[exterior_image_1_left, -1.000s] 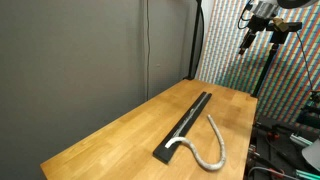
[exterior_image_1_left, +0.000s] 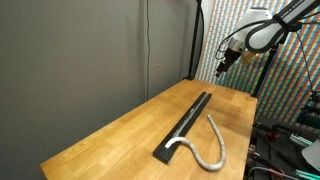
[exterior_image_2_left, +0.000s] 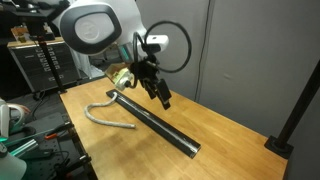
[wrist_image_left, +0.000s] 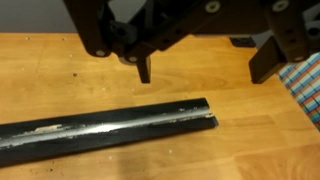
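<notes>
On the wooden table lies a long black channel (exterior_image_1_left: 182, 128) with a pale line along its length. A whitish flexible hose (exterior_image_1_left: 218, 150) curves beside it, one end at or over the channel's near end; whether it sits inside is unclear. My gripper (exterior_image_1_left: 232, 65) hangs well above the table, near the channel's far end. In the wrist view, the black channel (wrist_image_left: 105, 130) crosses below the gripper, whose fingers (wrist_image_left: 265, 62) stand wide apart. The fingers are open and empty. No part of the hose shows in the wrist view.
The wooden table (exterior_image_2_left: 225, 135) is bare on both sides of the channel, apart from the hose. A grey panel (exterior_image_1_left: 80, 80) stands behind it. At the far end hangs a multicoloured patterned sheet (exterior_image_1_left: 225, 25). A dark post (exterior_image_2_left: 290, 115) rises by a table corner.
My arm has swung left and come lower, from beyond the far right corner to over the table's far end. The channel and hose have not moved.
</notes>
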